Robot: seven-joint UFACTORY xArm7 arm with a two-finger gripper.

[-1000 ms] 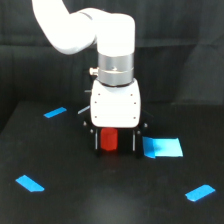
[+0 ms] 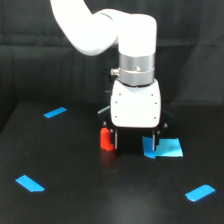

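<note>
A small red object (image 2: 106,139) stands on the dark table, left of centre in the camera view. Its right side is partly covered by the near finger of my gripper. My gripper (image 2: 135,143), under a white hand, points down just right of the red object. Its dark fingers are spread apart, so it looks open, and I see no red between them. How high the fingertips are above the table is hard to tell against the dark background.
A light blue patch (image 2: 169,148) lies on the table at the right, partly behind the fingers. Other blue strips mark the table at the back left (image 2: 55,112), front left (image 2: 30,184) and front right (image 2: 200,192). The table's front middle is clear.
The gripper has moved to the right. Earlier the red object showed between its fingers; now it is at their left, in nearly the same place on the table.
</note>
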